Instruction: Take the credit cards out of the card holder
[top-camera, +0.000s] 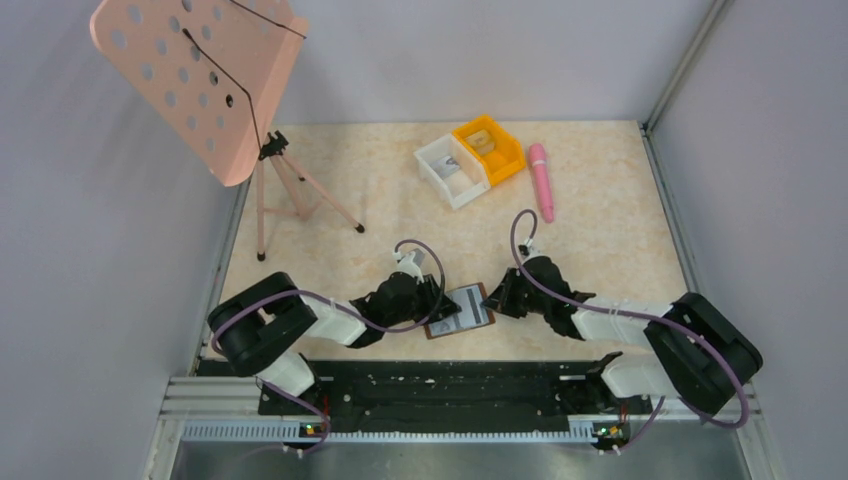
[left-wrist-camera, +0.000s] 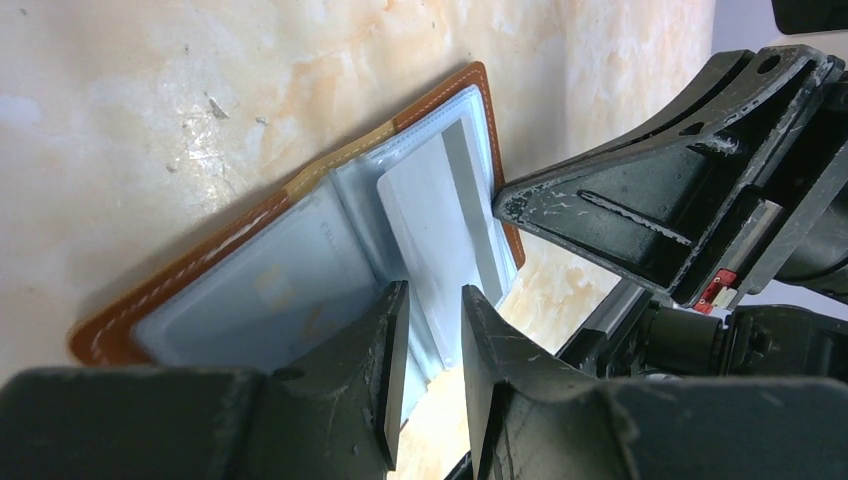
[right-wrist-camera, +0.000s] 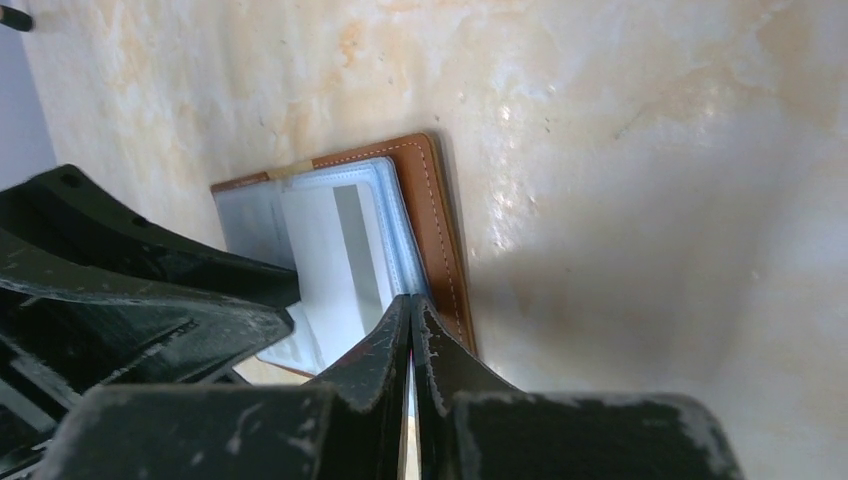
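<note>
The brown-edged card holder (top-camera: 460, 330) lies open and flat on the table between both arms, its clear sleeves facing up. In its right-hand sleeve sits a white card with a grey stripe, the same white card (right-wrist-camera: 318, 240) showing in the right wrist view. Over the holder, my left gripper is partly open, its fingertips at the card's near part and nothing seen gripped. My right gripper is shut, with nothing visible between its tips, at the sleeve's outer edge beside the brown border (right-wrist-camera: 440, 235). Whether it presses there, I cannot tell.
Behind the holder stand a white bin (top-camera: 455, 195) and a yellow bin (top-camera: 508, 160), with a pink marker-like stick (top-camera: 541, 185) beside them. A pink tripod stand (top-camera: 300, 190) is at the back left. The table between holder and bins is clear.
</note>
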